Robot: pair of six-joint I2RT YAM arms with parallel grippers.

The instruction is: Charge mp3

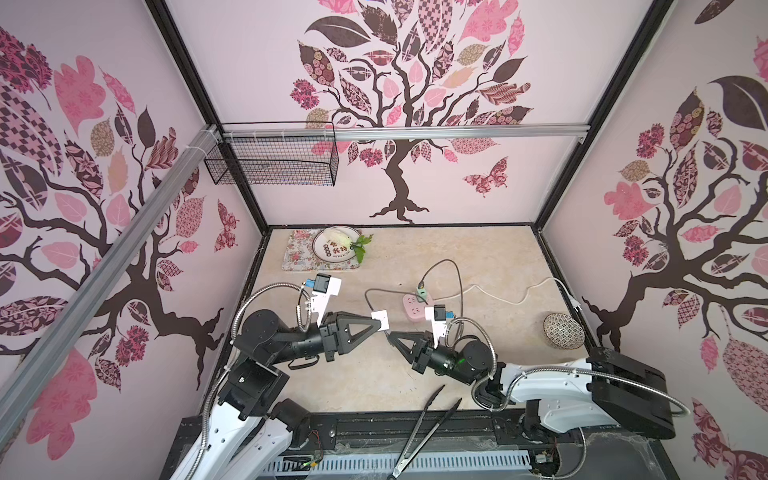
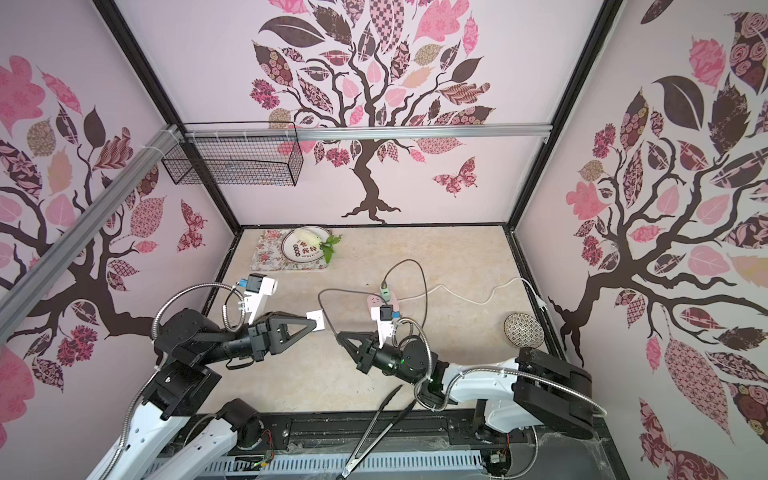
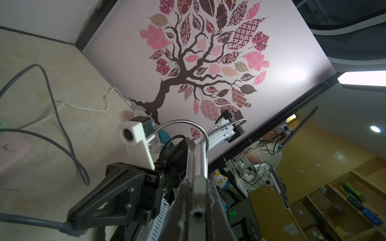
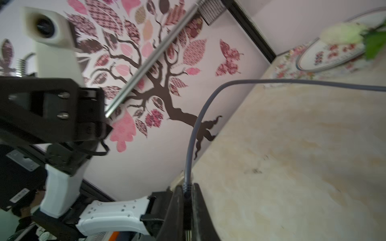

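My left gripper (image 1: 373,323) is shut on the mp3 player (image 1: 381,320), a small white square held above the table. In the left wrist view the player shows edge-on as a silver bar (image 3: 197,184) between the fingers. Close to its right, slightly nearer the front, my right gripper (image 1: 391,336) is shut on the end of a dark grey charging cable (image 4: 193,138). The plug itself is hidden in the fingers. A gap separates the two grippers. The cable runs back to a green adapter (image 1: 421,294) at the pink power strip (image 1: 413,306).
A plate (image 1: 326,249) with a white and green item lies on a floral mat (image 1: 296,254) at back left. A patterned round coaster (image 1: 564,330) is at right, tongs (image 1: 424,432) at the front edge. The table's front left is clear.
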